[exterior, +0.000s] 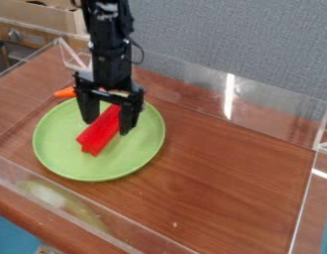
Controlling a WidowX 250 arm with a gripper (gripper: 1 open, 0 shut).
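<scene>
My black gripper (pixel 108 107) is open, lowered over a green plate (pixel 68 151) on the left of the wooden surface. Its fingers straddle a red elongated object (pixel 97 137) lying diagonally on the plate; whether they touch it is unclear. An orange carrot (pixel 64 92) lies behind the plate at the left, partly hidden by the gripper.
The right half of the wooden surface (pixel 233 179) is bare. Clear low walls edge it at the back, front and right. A wooden unit with a metal knob sits beyond the back left corner.
</scene>
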